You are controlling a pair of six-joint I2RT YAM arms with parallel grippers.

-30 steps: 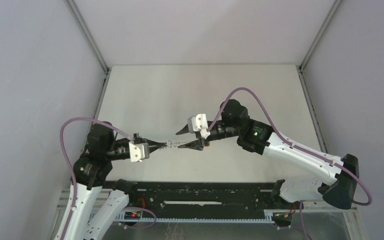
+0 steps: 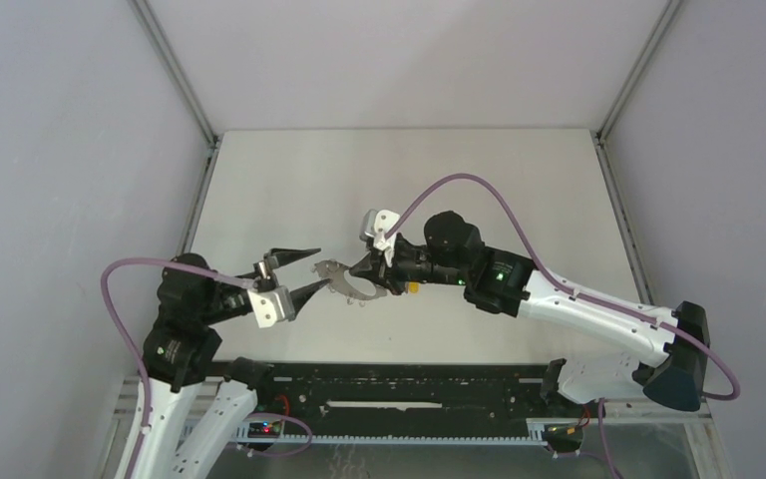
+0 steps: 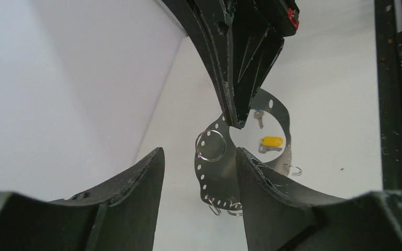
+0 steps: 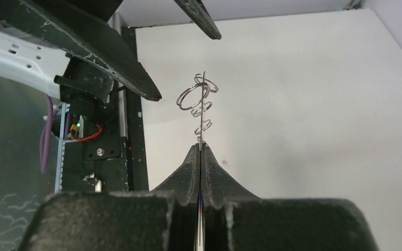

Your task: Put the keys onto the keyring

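Note:
The flat grey crescent-shaped plate (image 3: 217, 175) has small holes along its edge, and several metal rings hang from it, one a larger ring (image 3: 211, 145). My right gripper is shut on one horn of this plate; the right wrist view shows the plate (image 4: 203, 112) edge-on between its fingertips. Apart from the plate, my left gripper (image 2: 313, 266) stands open with nothing between its fingers. Through the plate's curved opening, a silver key (image 3: 259, 119) with a blue piece and another key (image 3: 270, 149) with a yellow tag (image 3: 271, 141) are visible beyond it.
Around the arms the white tabletop (image 2: 479, 165) is largely bare. A dark metal rail (image 2: 389, 384) runs along its front edge, with walls at the sides and back.
My right gripper, open a second ago, has shut on the plate. My left gripper has opened and let go, drawing slightly left. The plate has turned from edge-on to show its face.

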